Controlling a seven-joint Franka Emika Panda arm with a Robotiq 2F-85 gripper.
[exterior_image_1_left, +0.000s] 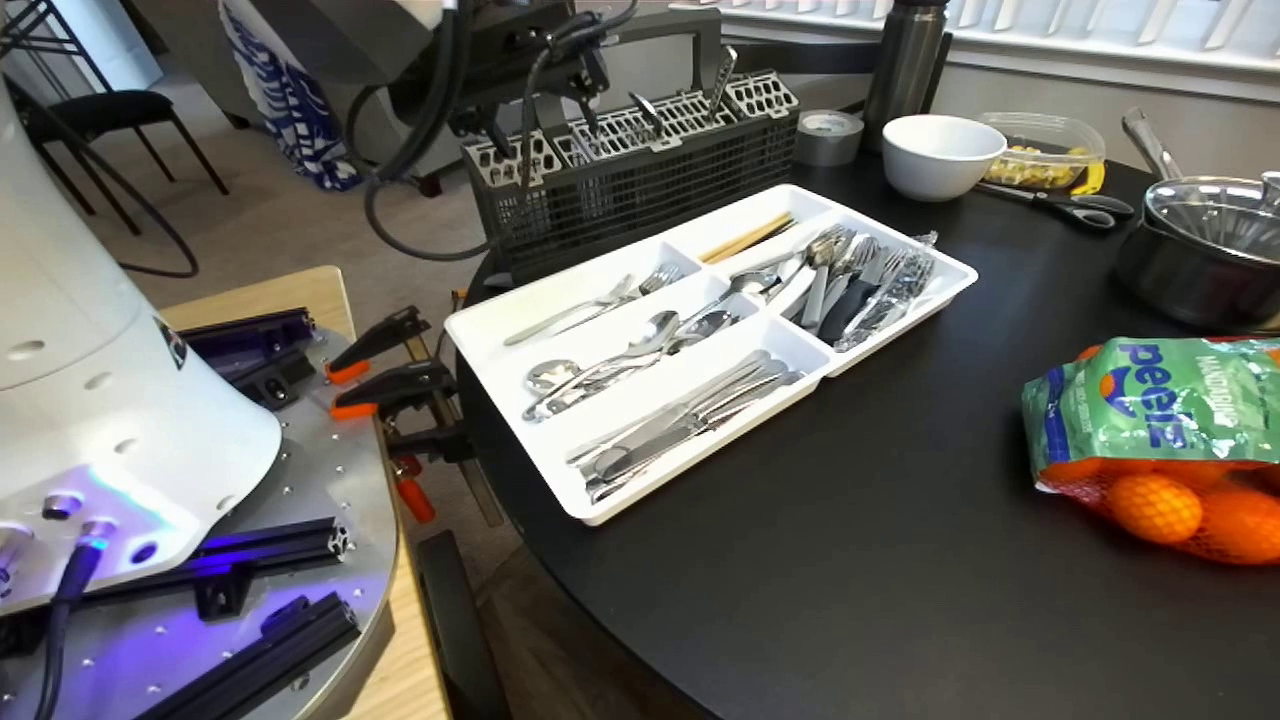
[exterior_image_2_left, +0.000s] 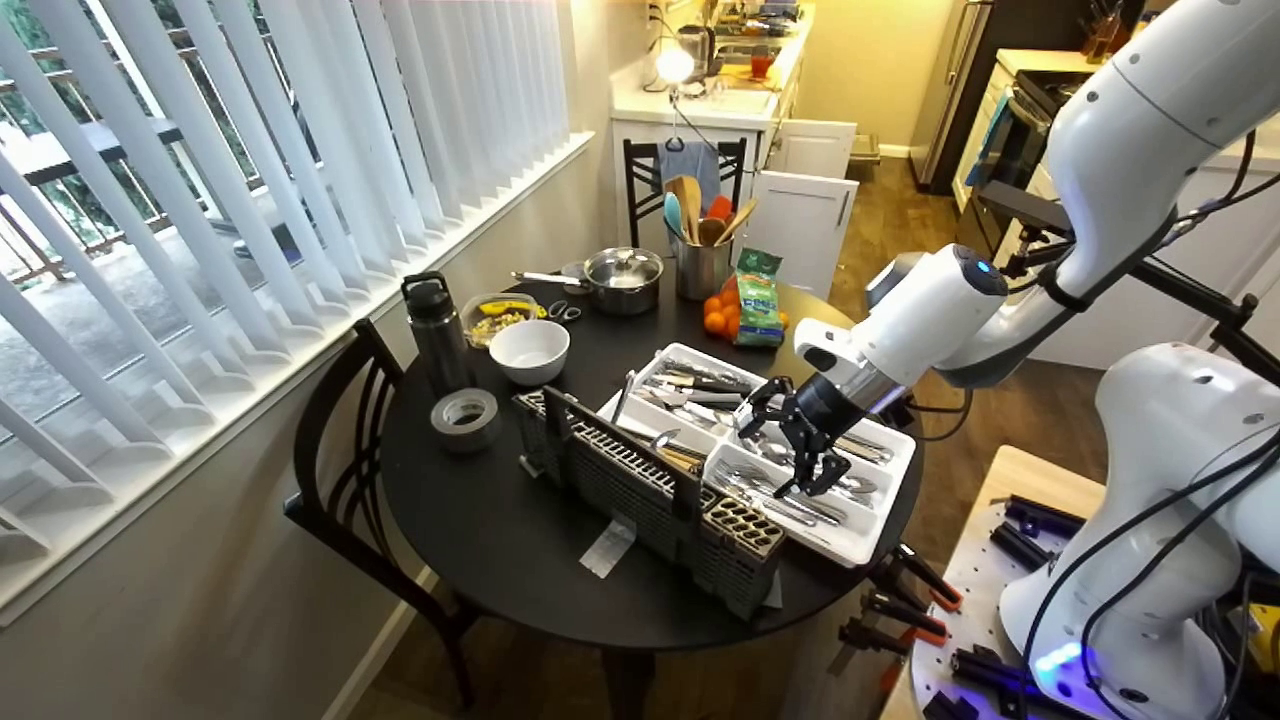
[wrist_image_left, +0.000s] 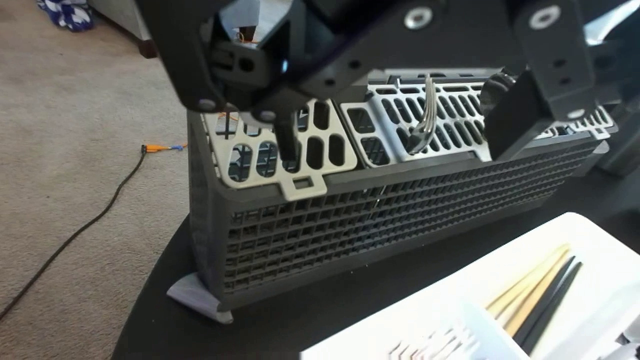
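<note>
My gripper is open, its two fingers apart above the dishwasher cutlery basket (wrist_image_left: 384, 210), with nothing held between them. The dark grey basket has pale slotted lids; a metal utensil (wrist_image_left: 430, 114) stands in a slot, showing between the fingers in the wrist view. From exterior view 1, the gripper (exterior_image_1_left: 540, 126) hangs over the basket's near-left end, and utensils (exterior_image_1_left: 722, 82) stick up farther right. Beside the basket lies the white cutlery tray (exterior_image_1_left: 504, 330), its compartments holding forks (exterior_image_1_left: 657, 278), spoons (exterior_image_1_left: 660, 330), knives (exterior_image_1_left: 708, 408) and chopsticks (exterior_image_1_left: 750, 238).
Grey tape (exterior_image_1_left: 828, 136), a white bowl (exterior_image_1_left: 943, 156), a dark bottle (exterior_image_1_left: 902, 66) and a lidded pot (exterior_image_1_left: 1200, 264) stand toward the back. A bag of mandarins (exterior_image_1_left: 1158, 420) lies at the right. Bare black tabletop (exterior_image_1_left: 888, 540) stretches in front of the tray.
</note>
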